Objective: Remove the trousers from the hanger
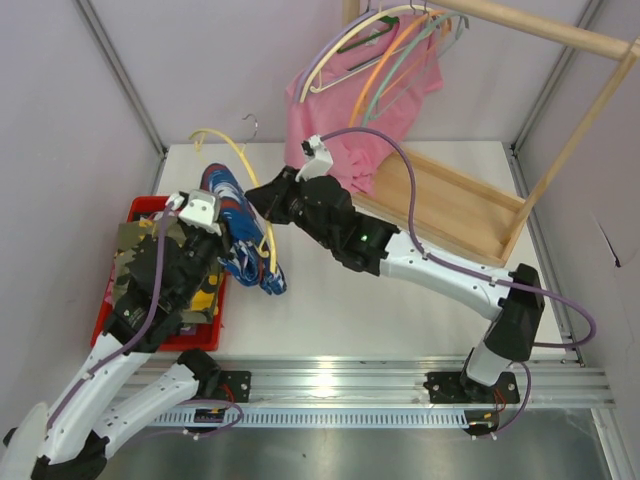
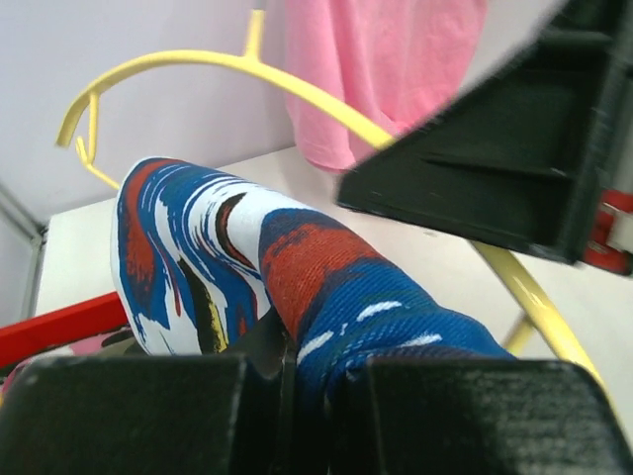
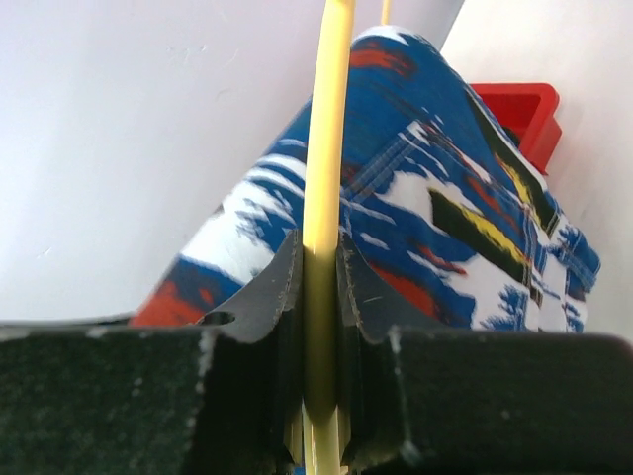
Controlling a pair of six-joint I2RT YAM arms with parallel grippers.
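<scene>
The blue, red and white patterned trousers (image 1: 236,236) hang over the yellow hanger (image 1: 240,157) at left of centre in the top view. My left gripper is shut on the trousers' cloth (image 2: 326,262), which bulges up from between its fingers. On the hanger's bar my right gripper is shut, the yellow bar running between its pads. Behind that bar the trousers (image 3: 435,198) spread out in the right wrist view. The hanger's metal hook (image 1: 251,127) points up and away from the arms.
A red bin (image 1: 101,318) with folded clothes stands under and beside my left arm. Behind, a wooden rack (image 1: 550,34) carries several coloured hangers and a pink garment (image 1: 350,160). White table surface (image 1: 330,315) lies bare in front of the rack.
</scene>
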